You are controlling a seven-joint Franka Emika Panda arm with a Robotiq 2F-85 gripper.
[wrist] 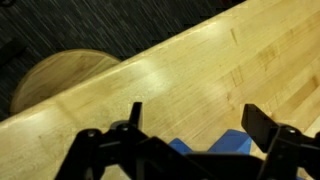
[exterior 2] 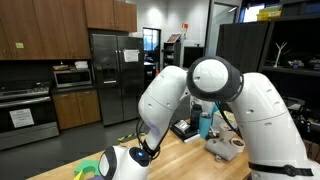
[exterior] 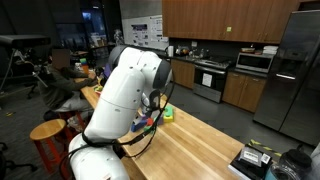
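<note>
My gripper is open in the wrist view, its two dark fingers wide apart over the light wooden table (wrist: pixel 110 105). Blue objects show low in that view: one blue piece (wrist: pixel 232 142) beside the right finger and another blue piece (wrist: pixel 180 146) between the fingers. Exterior view 1 has a small cluster by the hand, with a green item (exterior: pixel 168 112), a blue one (exterior: pixel 138 125) and a red one (exterior: pixel 150 121). In exterior view 2 a green item (exterior 2: pixel 90 165) appears at the bottom edge. The arm hides part of the cluster.
A round wooden stool top (wrist: pixel 60 75) lies beyond the table edge in the wrist view; red stools (exterior: pixel 48 130) stand beside the table. A dark box (exterior: pixel 250 160) and a dark round container (exterior: pixel 295 162) occupy the far right. The table's middle is clear.
</note>
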